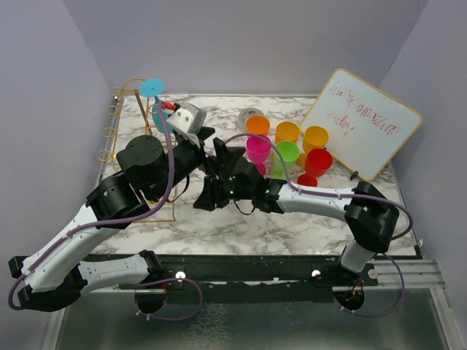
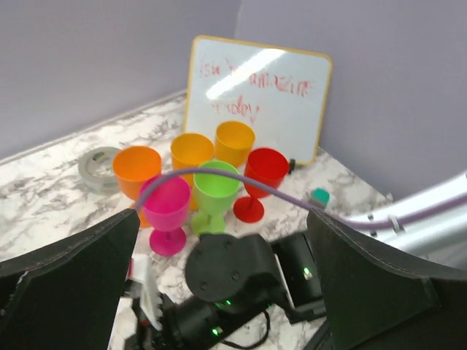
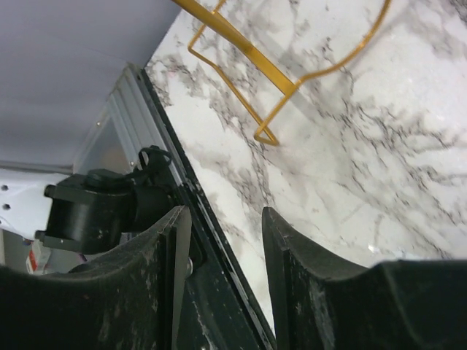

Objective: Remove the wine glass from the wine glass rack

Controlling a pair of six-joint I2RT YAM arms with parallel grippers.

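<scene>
A gold wire rack [image 1: 109, 135] stands at the back left in the top view, a blue wine glass [image 1: 152, 87] at its top, partly hidden behind my left arm. My left gripper [image 1: 193, 142] is raised beside the right one. In the left wrist view its dark fingers [image 2: 58, 284] are wide apart, with no glass seen between them. My right gripper hangs over the bare marble near the table's front edge, fingers parted with nothing between; the rack's lower wires [image 3: 259, 127] are just beyond it.
Colored plastic goblets [image 1: 259, 146] cluster at the back centre beside a tape roll [image 2: 98, 169]. A whiteboard [image 1: 361, 120] lies at the back right. The front of the table is mostly clear.
</scene>
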